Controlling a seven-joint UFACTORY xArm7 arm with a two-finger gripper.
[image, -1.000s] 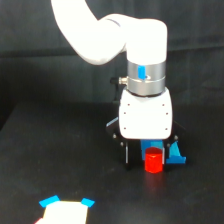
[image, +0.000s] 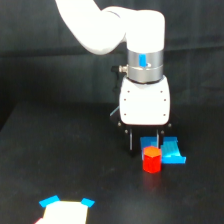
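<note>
The white arm comes down from the top of the camera view. At its end, my gripper points downward with its two dark fingers apart, and I see nothing held between them. A small red block stands on the dark table just below and in front of the fingertips. Right behind it lies a bright blue piece, partly hidden by the red block and the gripper. Whether the red block rests on the blue piece or only in front of it, I cannot tell.
At the lower left edge, a pale square with blue corner pieces is cut off by the frame. A bit of red shows beside it. The dark table is bare across the left and middle.
My gripper has moved up and back from the red block, and its fingers look closer together. The red block and the blue piece are in about the same place.
</note>
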